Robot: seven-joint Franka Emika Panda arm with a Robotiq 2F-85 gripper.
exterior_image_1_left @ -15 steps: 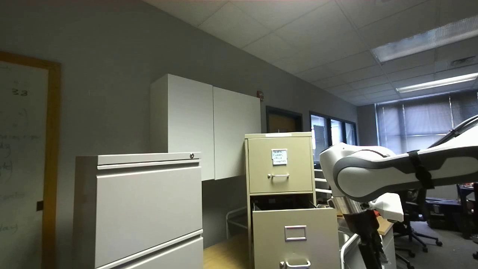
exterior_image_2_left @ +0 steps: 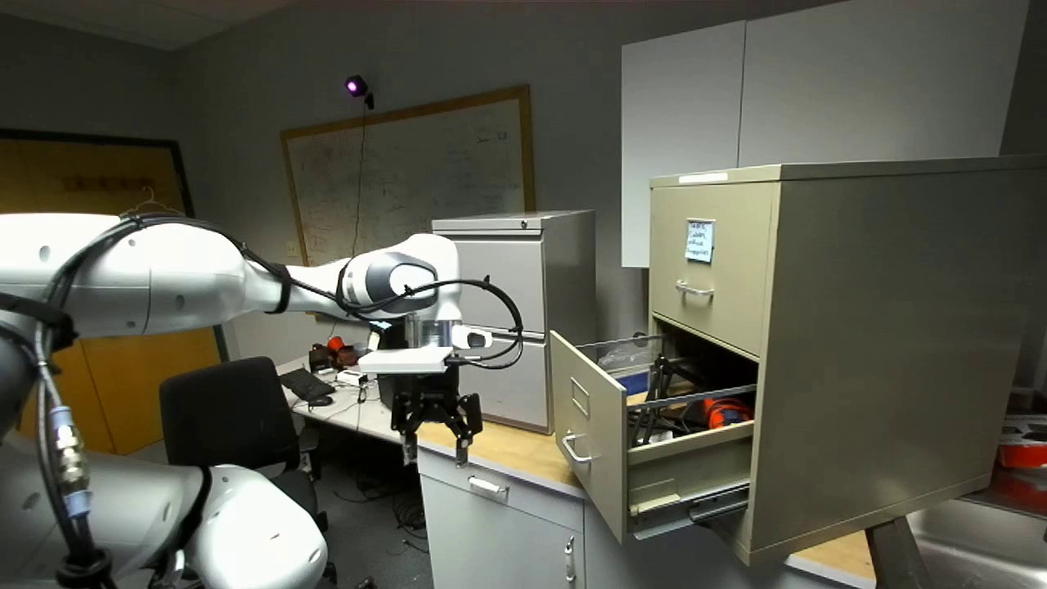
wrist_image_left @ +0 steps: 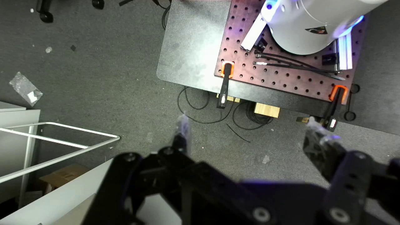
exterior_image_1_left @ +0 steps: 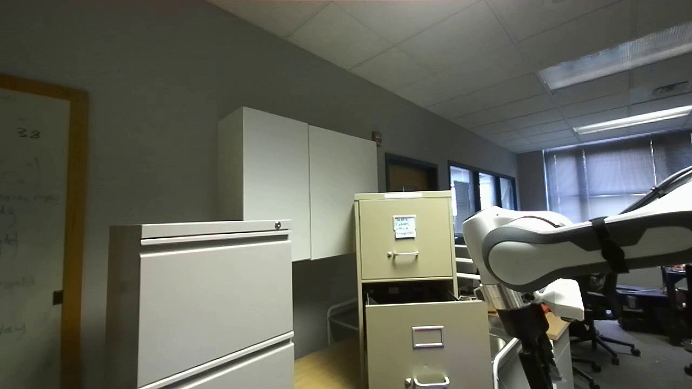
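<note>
My gripper [exterior_image_2_left: 434, 460] points straight down, its two fingers spread wide with only air between them. In the wrist view the fingers [wrist_image_left: 325, 144] stand far apart over bare floor. To the gripper's right in exterior view 2 is a beige filing cabinet [exterior_image_2_left: 883, 363]. Its lower drawer [exterior_image_2_left: 600, 432] is pulled out, with a black tripod-like object [exterior_image_2_left: 655, 393] and an orange item [exterior_image_2_left: 726, 411] inside. A clear gap separates the gripper from the drawer's handle [exterior_image_2_left: 576, 450]. The upper drawer [exterior_image_2_left: 721, 275] is shut and bears a handwritten label.
A grey filing cabinet [exterior_image_1_left: 214, 298] stands on the wooden counter [exterior_image_2_left: 535, 453]. White cupboards [exterior_image_1_left: 311, 175] hang on the wall. Below the wrist are the robot's base plate [wrist_image_left: 285, 80] and a white metal rail [wrist_image_left: 75, 146]. An office chair [exterior_image_2_left: 231, 417] is behind the arm.
</note>
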